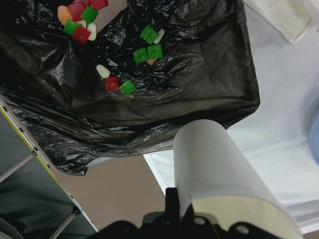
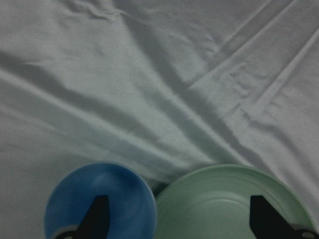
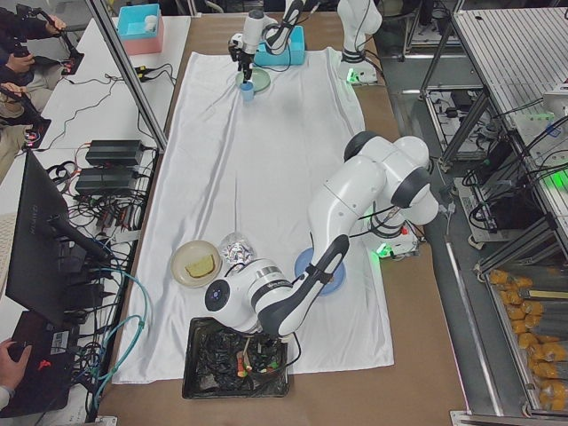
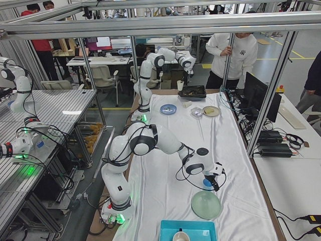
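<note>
My left gripper, shut on an upright white paper cup [image 1: 209, 164], hangs over the near edge of a black-bag-lined bin [image 1: 209, 64]. Red, green and white pieces [image 1: 82, 35] lie in the bin. My right gripper is open above a blue cup [image 2: 99, 184] and a green plate [image 2: 224, 194], which stand side by side on the white cloth. In the camera left view the left arm partly hides a blue plate [image 3: 333, 280].
A cream plate [image 3: 186, 271] with a yellow item and a crumpled clear item [image 3: 235, 248] are near the left arm. A turquoise tray [image 4: 170, 228] holds a white cup beside the green plate. The cloth's middle is clear. A monitor [image 3: 35, 248] is off the table's side.
</note>
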